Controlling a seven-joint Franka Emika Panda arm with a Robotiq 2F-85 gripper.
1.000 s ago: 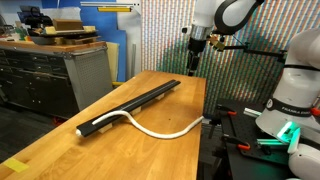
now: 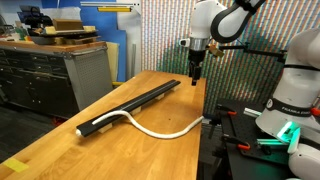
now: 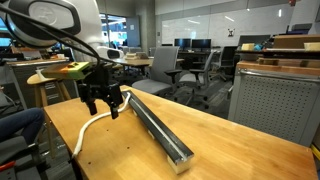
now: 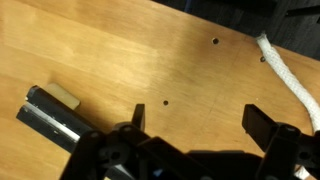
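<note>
A long white rope or cable (image 2: 155, 132) curves over the wooden table, one end lying across the end of a long dark channel (image 2: 130, 108). In exterior view 2 the rope (image 3: 92, 121) lies on the robot's side of the channel (image 3: 158, 128). My gripper hangs above the tabletop, open, with only bare wood between its fingers. From the wrist, the rope (image 4: 285, 75) shows at upper right and the channel (image 4: 55, 115) at lower left, both apart from the fingers. Part of each runs out of that view or behind the gripper.
The wooden table (image 2: 110, 158) has free room in front of and beyond the channel. A small tan piece (image 4: 62, 95) sits against the channel in the wrist view. A metal cabinet (image 2: 85, 72) stands behind the table; chairs (image 3: 195, 82) are in the background.
My gripper has come down slightly towards the table and a little to the right in exterior view 1. The rope and channel have not moved.
</note>
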